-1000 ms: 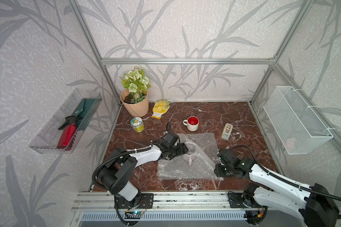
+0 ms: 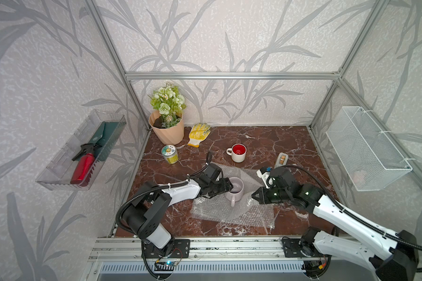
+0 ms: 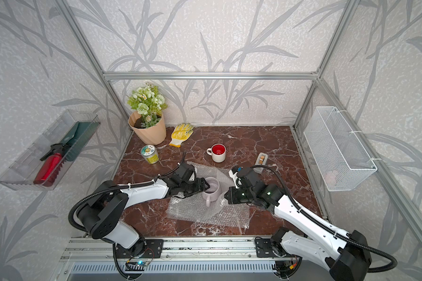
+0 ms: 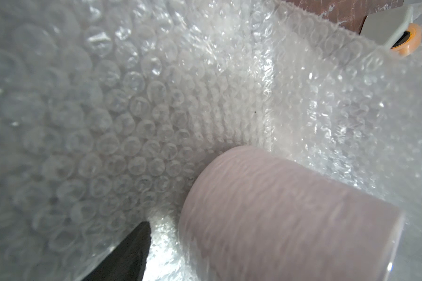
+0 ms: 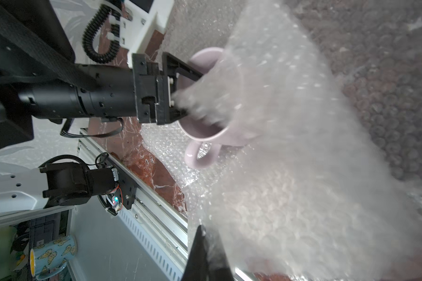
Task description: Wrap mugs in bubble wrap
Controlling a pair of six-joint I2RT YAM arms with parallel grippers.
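A pale pink mug (image 2: 235, 189) stands upright on the bubble wrap (image 2: 211, 213) in mid-table, handle toward the front. At its left side my left gripper has its fingers apart, and a blurred tip of folded wrap reaches between them over the mug's mouth. One dark left finger (image 4: 126, 257) shows beside the mug in the left wrist view. Just right of the mug, my right gripper (image 2: 255, 196) is shut with a raised fold of wrap at its tips. That fold (image 5: 286, 154) covers part of the mug in the right wrist view.
A white mug with red inside (image 2: 238, 152) stands behind the wrap. A grey-and-orange tape dispenser (image 2: 281, 159) lies right of it. A tin (image 2: 170, 154), a glove (image 2: 199, 134) and a potted plant (image 2: 167, 114) occupy the back left.
My right gripper has moved left and away from the front edge toward the mug, drawing the wrap's right part with it. The left arm stays almost in place.
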